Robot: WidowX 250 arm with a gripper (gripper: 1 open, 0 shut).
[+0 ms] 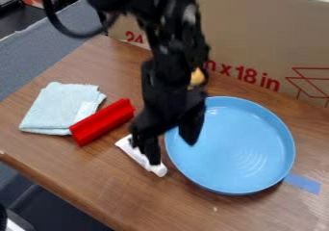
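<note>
My black gripper [168, 137] hangs low and open over the wooden table, its right finger over the edge of a blue plate and its left finger over a white tube [154, 166] that lies between a red cylinder and the plate. The plate [238, 148] is to the right, partly behind the gripper's right finger. The red cylinder [100, 121] lies to the left, beside a folded pale blue cloth [57, 108]. Part of the tube is hidden by the gripper.
A yellow object [198, 78] is mostly hidden behind the arm. A cardboard box [264, 42] stands along the back. Bare table [115, 187] shows at the front and left.
</note>
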